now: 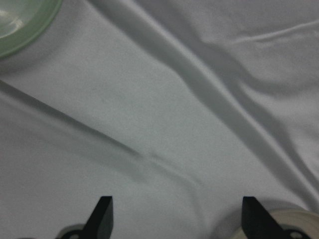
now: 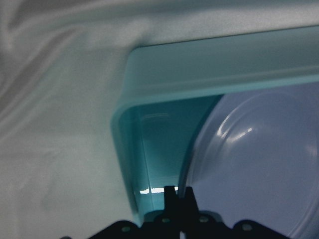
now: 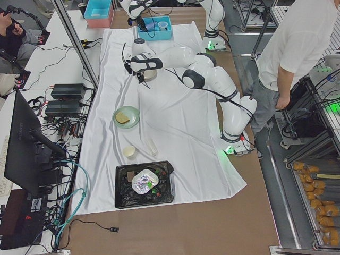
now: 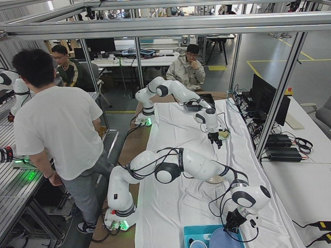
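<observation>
My left gripper hangs open over the white cloth, with a green plate [image 1: 22,22] at its upper left and a beige plate [image 1: 284,219] at lower right. My right gripper is at a teal bin [image 2: 224,55], its fingertips close together at the rim of a blue plate [image 2: 254,164] inside; whether that rim is between them is hard to tell. A small cup [image 4: 197,245] also sits in the bin. The green plate carries a yellow item [image 3: 121,117].
A pale cup [image 3: 128,151], a white slim object [image 3: 151,147] and a black tray [image 3: 122,196] lie toward the near end. The middle cloth is mostly clear. A person [image 4: 59,129] stands beside the table.
</observation>
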